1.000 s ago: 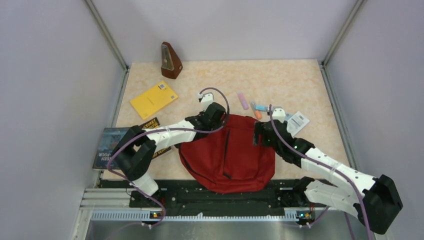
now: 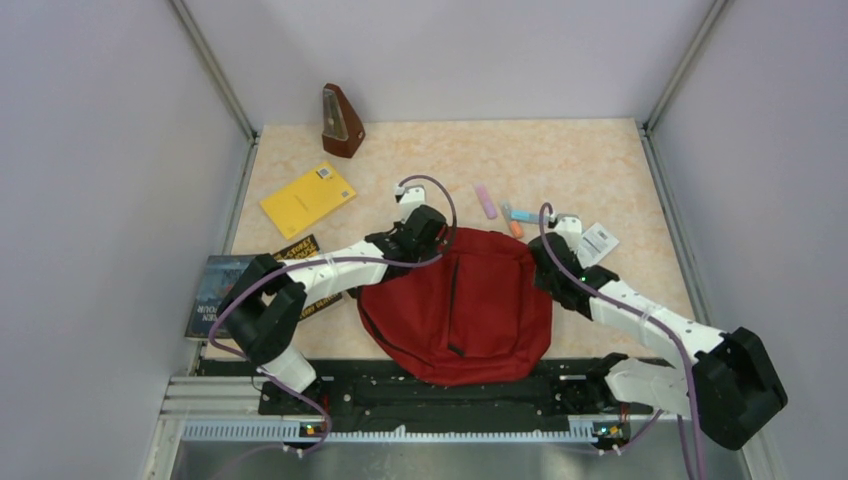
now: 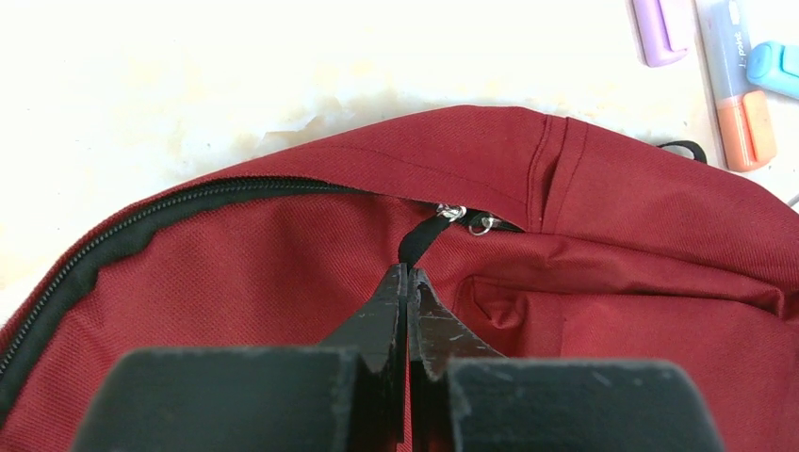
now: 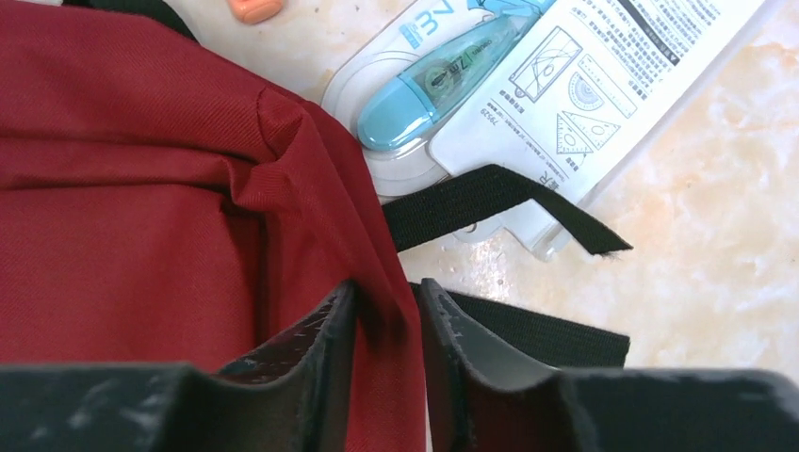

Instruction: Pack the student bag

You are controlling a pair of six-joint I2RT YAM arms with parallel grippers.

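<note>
The red student bag [image 2: 480, 310] lies flat on the table, its zipper curving along the left. In the left wrist view, my left gripper is shut at the black zipper pull [image 3: 422, 235], the pull's lower end at its fingertips. In the right wrist view, my right gripper is part open over the bag's right edge, with a fold of red fabric [image 4: 372, 273] between or just under its fingers. Black straps [image 4: 516, 325] stick out beside that edge.
A yellow booklet [image 2: 307, 200] and dark books [image 2: 225, 290] lie left, a metronome [image 2: 342, 120] stands at the back, highlighters [image 2: 485, 200], correction tape [image 4: 433, 85] and a ruler set [image 4: 603, 94] lie behind and right. The back middle of the table is clear.
My right arm has moved right and slightly back, to the bag's right edge. The left arm has barely moved.
</note>
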